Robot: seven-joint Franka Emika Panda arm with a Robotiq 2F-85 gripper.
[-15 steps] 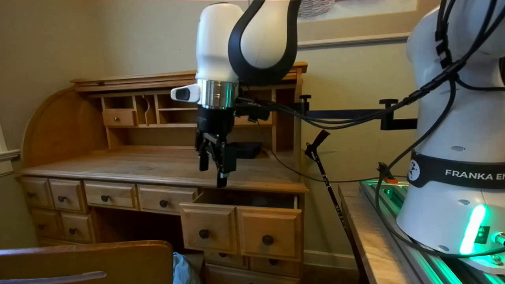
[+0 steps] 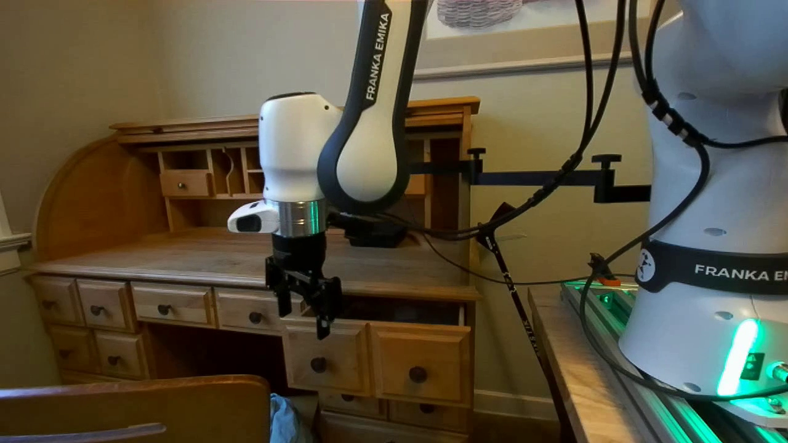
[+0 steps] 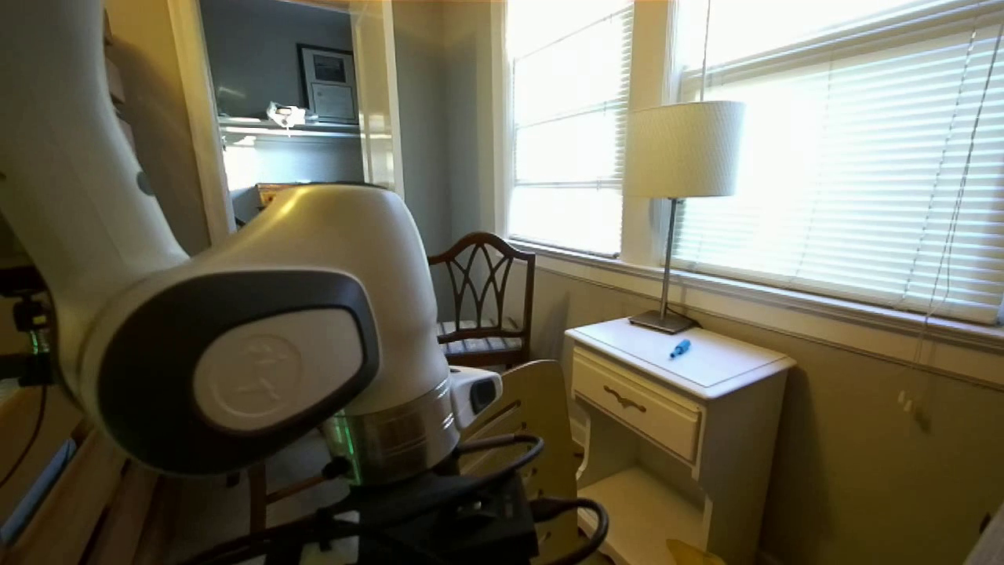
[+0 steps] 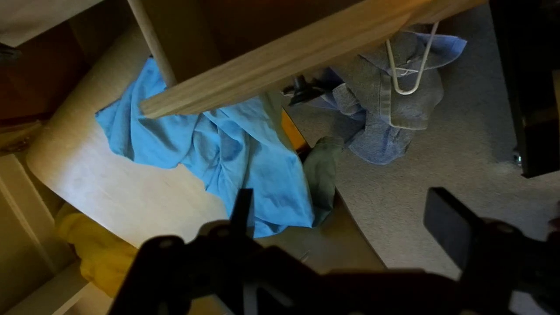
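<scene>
In exterior view 1 my gripper (image 2: 304, 314) points down in front of the desk, by the left end of a pulled-out drawer (image 2: 419, 362). Seen from the wrist, the gripper has its fingers wide apart with nothing between them. A light-blue cloth (image 4: 252, 162) lies crumpled on a chair seat (image 4: 152, 194) below. The drawer's wooden edge (image 4: 273, 57) crosses above it and covers part of the cloth. In exterior view 1 only a corner of the blue cloth (image 2: 286, 421) shows beside the chair back (image 2: 133, 410).
Grey clothing (image 4: 388, 105) with a white hanger (image 4: 407, 86) lies on the carpet. A yellow cloth (image 4: 97, 246) is at lower left in the wrist view. The desktop (image 2: 184, 255) is largely clear. A blue marker (image 3: 680, 348) lies on the white nightstand (image 3: 743, 362).
The arm has moved down and to the left in exterior view 1, from above the open drawer to its left end. The drawer and chair look unmoved.
</scene>
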